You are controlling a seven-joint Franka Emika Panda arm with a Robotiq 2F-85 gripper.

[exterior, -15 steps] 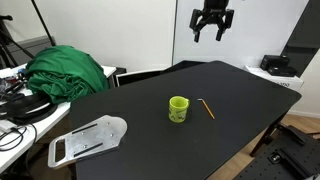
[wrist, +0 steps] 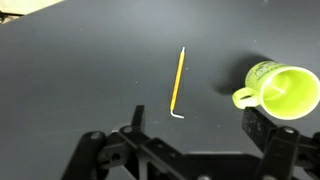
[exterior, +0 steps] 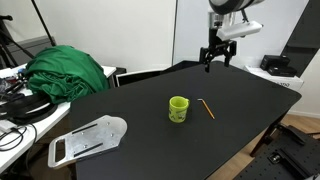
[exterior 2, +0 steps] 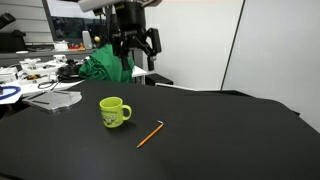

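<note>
A green mug (exterior: 178,109) stands upright on the dark table, its handle toward the orange pencil-like stick (exterior: 208,109). In the wrist view the stick (wrist: 178,80) lies flat, with a short bent pale piece at its near end. The mug (wrist: 286,91) is to its right there, with its inside visible and empty. My gripper (exterior: 217,68) hangs above the table, clear of both things, open with nothing between its fingers. The wrist view has the fingertips (wrist: 138,118) spread apart at the bottom edge.
A grey metal tray (exterior: 60,150) rests at the table's left side. Green cloth (exterior: 65,73) is heaped on a side surface beyond it. The table (exterior: 150,150) is bare around the mug and stick.
My arm and gripper have come down and slightly to the right in exterior view 1 during the last second. The mug and stick have stayed put.
</note>
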